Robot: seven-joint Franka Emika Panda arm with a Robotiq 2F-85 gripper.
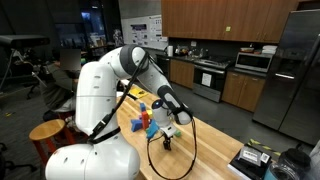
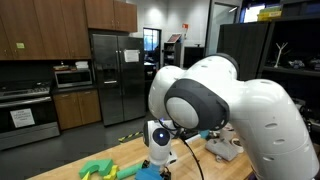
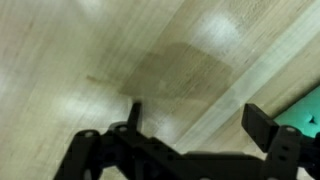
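My gripper is open over bare wooden tabletop, with nothing between its fingers in the wrist view. One of its dark fingers (image 3: 258, 125) is close to a green block (image 3: 304, 112), which is cut off by the right edge of that view and lies outside the fingers. In exterior view 1 the gripper (image 1: 166, 145) hangs low over the table, just in front of a group of coloured blocks. Exterior view 2 shows green (image 2: 97, 167) and teal (image 2: 128, 172) pieces left of the arm, partly cut off.
Colored blocks, among them a blue one (image 1: 136, 125), crowd the table behind and left of the gripper. A stack of light items (image 1: 250, 160) and a dark round container (image 1: 292, 163) occupy the right end. Bare tabletop (image 1: 205, 150) lies between.
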